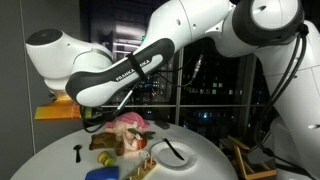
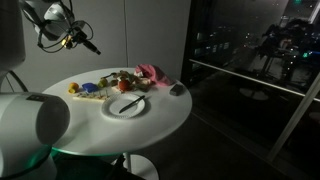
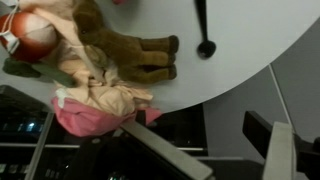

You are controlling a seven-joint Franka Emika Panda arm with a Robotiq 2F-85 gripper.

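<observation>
My gripper is open, its fingers well apart and nothing between them in the wrist view. It hangs above the table's far side in exterior view 2, while the arm covers most of it in exterior view 1. Below it on the white table (image 3: 235,55) lie a brown plush toy (image 3: 140,55), a black spoon (image 3: 206,47) and a crumpled pink and peach cloth (image 3: 85,115). Partly cut off at the left edge of the wrist view is a red, round object (image 3: 35,35).
A white plate (image 2: 122,107) with a dark-handled utensil stands toward the table's near side. Blue (image 1: 102,173) and yellow (image 1: 105,158) objects lie left of it in exterior view 1. Beyond the table stands a glass wall; a wooden chair (image 1: 245,158) is at the right.
</observation>
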